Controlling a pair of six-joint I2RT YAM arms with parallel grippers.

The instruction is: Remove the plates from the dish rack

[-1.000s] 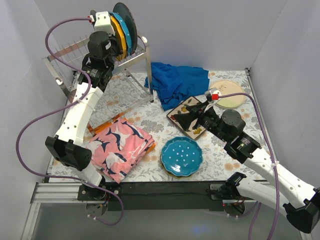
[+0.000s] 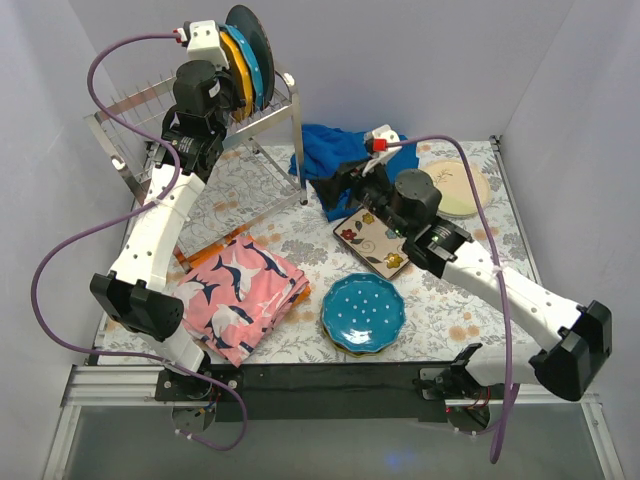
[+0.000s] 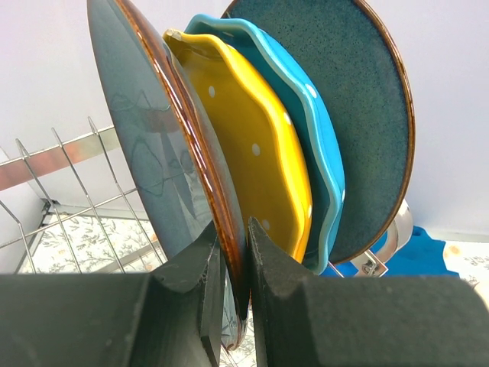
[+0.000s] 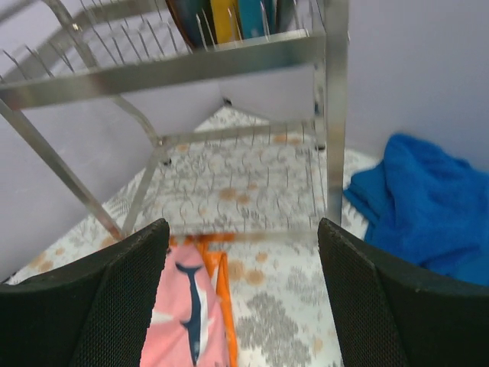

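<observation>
In the top view, my left gripper (image 2: 232, 96) is up at the dish rack (image 2: 272, 121). The left wrist view shows it shut on the rim of a grey plate (image 3: 141, 130) with a brown edge, which stands tilted in the rack. Close behind that are a wavy yellow plate (image 3: 248, 145), a blue plate (image 3: 327, 138) and a large dark plate (image 3: 344, 92). A blue dotted plate (image 2: 363, 313) lies on the table, a yellowish rim showing under it. My right gripper (image 2: 328, 192) hangs above the table, open and empty, facing the rack.
A blue cloth (image 2: 335, 150) lies by the rack's right leg. A flowered square plate (image 2: 368, 240) and a cream round plate (image 2: 457, 188) lie to the right. In front of the rack is a pink patterned cloth (image 2: 240, 295). Table space is free at the right front.
My right arm has swung left and toward the back, its gripper now pointing at the rack. The left arm has barely moved, and the plates stay where they were.
</observation>
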